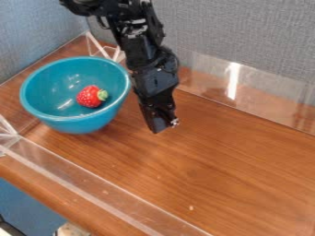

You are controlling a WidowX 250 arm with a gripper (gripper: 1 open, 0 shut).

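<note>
A red strawberry with a green top [91,96] lies inside the teal bowl [54,109] on the left of the wooden table. My black gripper [161,120] hangs just right of the bowl, pointing down near the table surface. It looks shut, with nothing visible between its fingers, though the tips are dark and small in this view.
The wooden table [222,184] is clear to the right and in front. Clear plastic edging runs along its back and left front, with grey padded walls behind and at left.
</note>
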